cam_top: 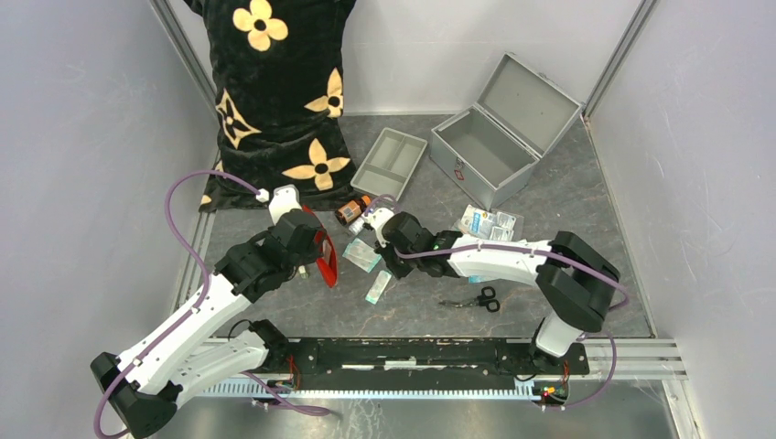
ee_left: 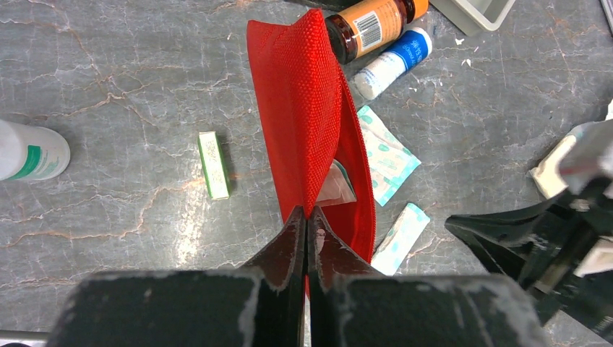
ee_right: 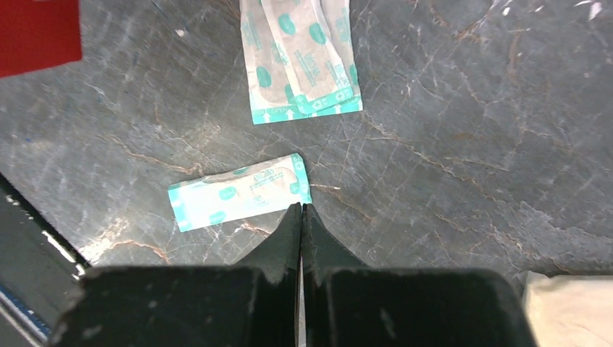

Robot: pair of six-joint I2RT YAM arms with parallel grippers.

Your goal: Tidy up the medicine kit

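The red pouch (ee_left: 296,108) hangs from my left gripper, which is shut on its top edge; in the top view the pouch (cam_top: 328,261) shows beside the left arm. A clear packet (ee_left: 336,189) shows in its opening. My right gripper is shut with nothing visible between its fingers, just at the right end of a single adhesive-bandage strip (ee_right: 242,192) lying flat. Several larger bandage packets (ee_right: 305,65) overlap farther off. At the back, the grey case (cam_top: 490,151) stands with its lid raised and looks empty, beside an empty divided tray (cam_top: 391,165).
A brown bottle (ee_left: 369,27) and a small blue-labelled bottle (ee_left: 394,63) lie past the pouch. To its left are a green-white box (ee_left: 214,165) and a white bottle (ee_left: 32,151). Scissors (cam_top: 476,300) and flat packets (cam_top: 490,222) lie on the right side.
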